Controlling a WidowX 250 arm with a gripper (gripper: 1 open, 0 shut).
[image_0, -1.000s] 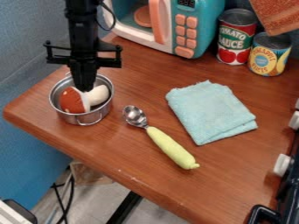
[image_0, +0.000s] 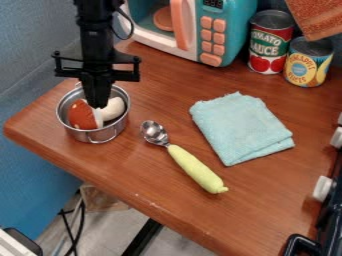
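Note:
My black gripper (image_0: 96, 92) hangs over a steel pot (image_0: 76, 125) at the left of the table, its tip down at the toy mushroom in the pot. Inside the pot lie the red-orange toy mushroom (image_0: 83, 117) and a white item (image_0: 112, 110). Whether the fingers are open or shut on anything is hard to tell. A spoon (image_0: 155, 133) with a pale yellow-green handle lies to the right of the pot.
A folded light blue cloth (image_0: 242, 127) lies right of centre. A toy microwave (image_0: 214, 30) and two cans (image_0: 269, 42) stand at the back. A black appliance (image_0: 327, 200) occupies the right edge. The near table is mostly clear.

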